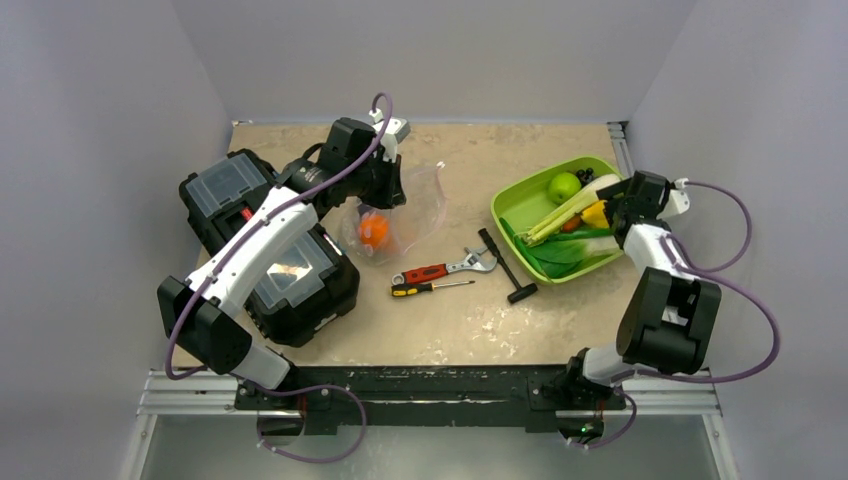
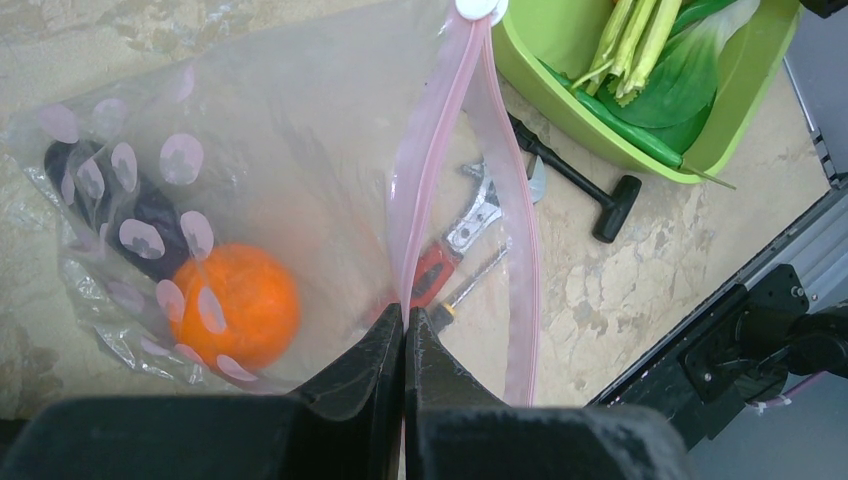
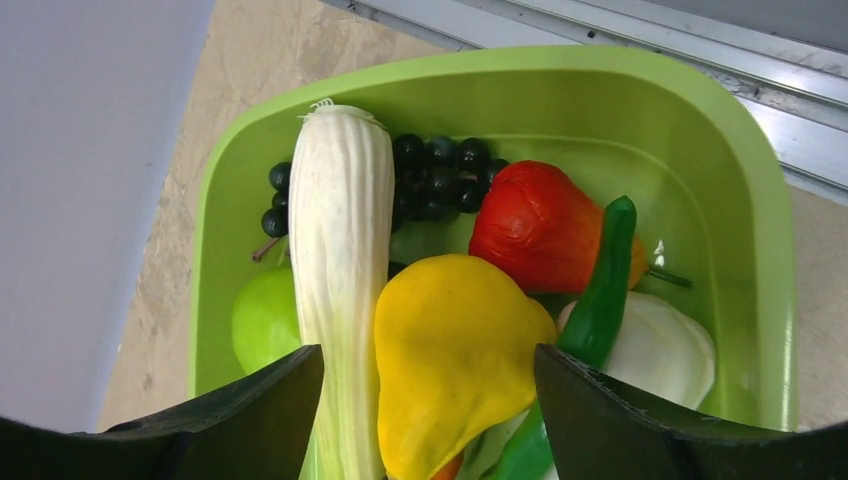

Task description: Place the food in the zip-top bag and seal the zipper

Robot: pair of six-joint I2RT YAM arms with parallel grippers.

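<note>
A clear zip top bag (image 2: 330,150) with a pink zipper edge lies on the table's left half, its mouth standing apart on the right side. Inside it are an orange (image 2: 240,305) and a dark purple item (image 2: 140,215). My left gripper is shut on the bag's near zipper edge. Over the green bin (image 1: 508,190), my right gripper stands open. Between its fingers in the right wrist view is a yellow pear (image 3: 450,350); contact with it does not show. Beside the yellow pear lie celery (image 3: 345,250), a green chili (image 3: 612,270) and a red pear (image 3: 540,225).
Black grapes (image 3: 440,175) and a green apple (image 1: 564,187) share the bin. Between bag and bin lie an adjustable wrench (image 1: 445,270), a screwdriver (image 1: 430,288) and a black hammer (image 1: 507,265). Black toolboxes (image 1: 290,270) stand under the left arm.
</note>
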